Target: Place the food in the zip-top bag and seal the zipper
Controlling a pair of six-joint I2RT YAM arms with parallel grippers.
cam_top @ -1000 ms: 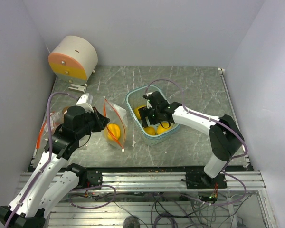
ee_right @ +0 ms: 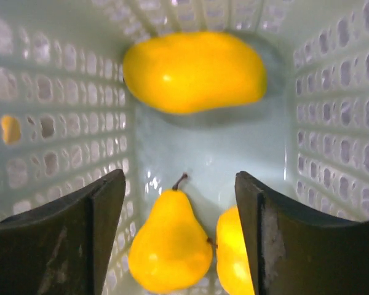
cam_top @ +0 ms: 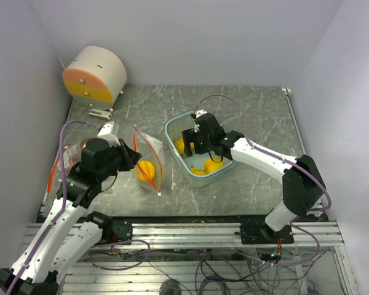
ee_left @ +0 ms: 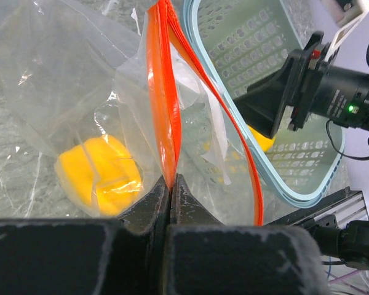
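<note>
My left gripper is shut on the rim of the clear zip top bag (ee_left: pixel 61 74) by its orange zipper (ee_left: pixel 162 98). A yellow food item (ee_left: pixel 100 174) lies inside the bag. My right gripper is over the pale blue basket (cam_top: pixel 206 179), its fingers apart with nothing clearly between them. Below it in the right wrist view are a yellow oblong fruit (ee_right: pixel 194 70), a yellow pear (ee_right: pixel 170 246) and another yellow piece (ee_right: pixel 234 252), partly hidden by a finger.
A cream container (cam_top: pixel 93 70) with an orange and yellow front stands at the back left. Another orange-edged bag (cam_top: pixel 61 167) lies behind the left arm. Bare worktop surrounds the basket at the back and right.
My right gripper has risen and moved back from low in the basket, now showing more of the fruit there. My left gripper and the bag look unchanged.
</note>
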